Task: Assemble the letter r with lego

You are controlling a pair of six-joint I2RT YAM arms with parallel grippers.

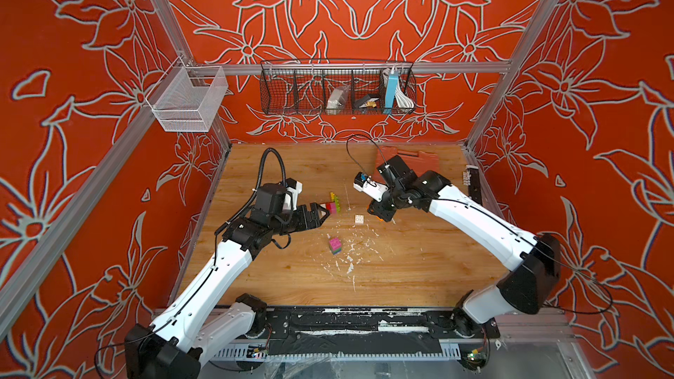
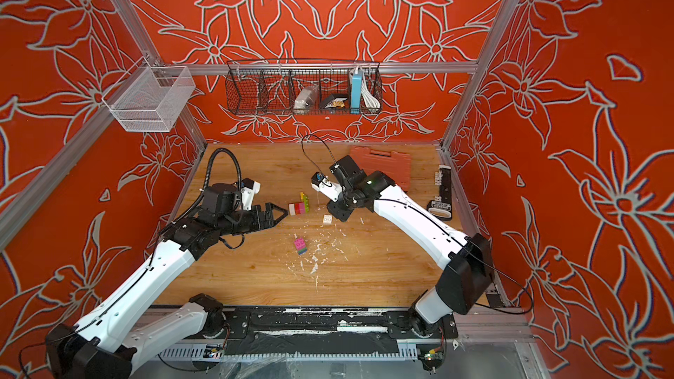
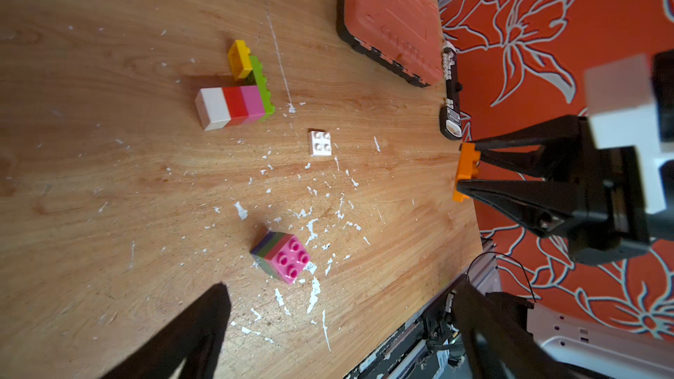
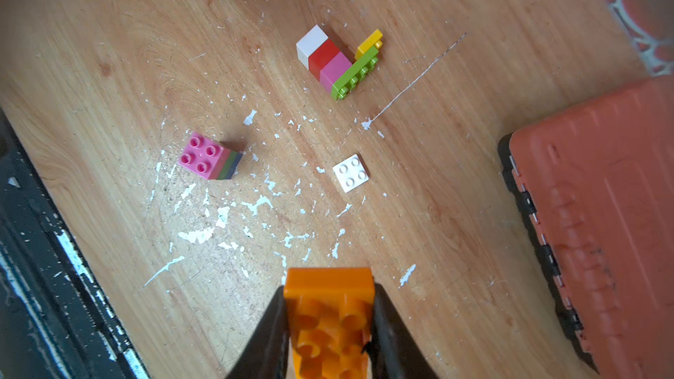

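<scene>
My right gripper is shut on an orange studded brick, held above the table. In the left wrist view this orange piece shows at the tips of the right fingers. My left gripper is open, empty, its fingers blurred and wide apart. On the table lies a joined piece of white, red, pink, green and yellow bricks. A single white brick sits apart from it, studs up. Nearer the front edge is a pink-topped stack with green and dark layers.
A red case rests at the back right of the table. White scuffs mark the wood around the bricks. Wire baskets hang on the back wall. Bare table extends at the right front.
</scene>
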